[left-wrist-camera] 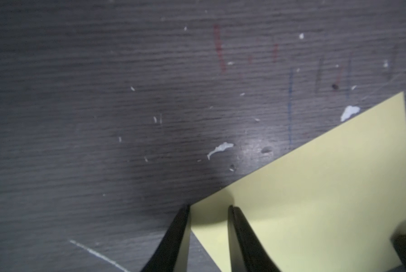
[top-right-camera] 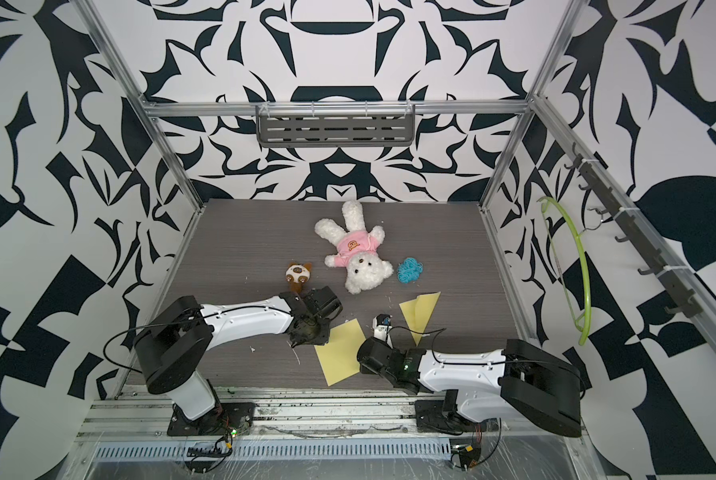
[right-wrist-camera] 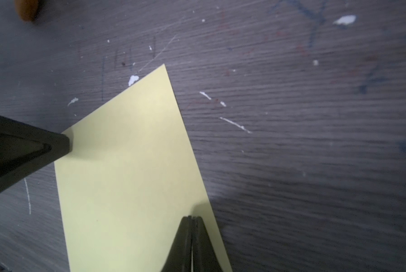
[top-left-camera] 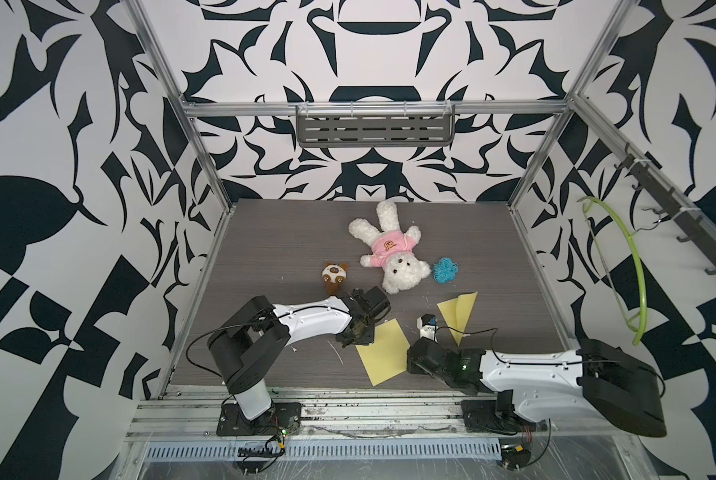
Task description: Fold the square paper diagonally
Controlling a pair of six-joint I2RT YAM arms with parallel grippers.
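Note:
A flat yellow square of paper (top-left-camera: 383,360) lies on the dark table. My left gripper is part open at the paper's left corner, one finger just by the tip and the other over the paper. My right gripper is shut, its fingertips on or just over the paper near its right edge, with nothing visible between them. In the right wrist view the left gripper's dark body reaches in at the paper's opposite corner.
A white bear in pink (top-left-camera: 393,256), a brown toy (top-left-camera: 334,276) and a blue knitted item (top-left-camera: 445,269) lie behind. A folded yellow paper (top-left-camera: 463,312) lies to the right. The back left of the table is clear.

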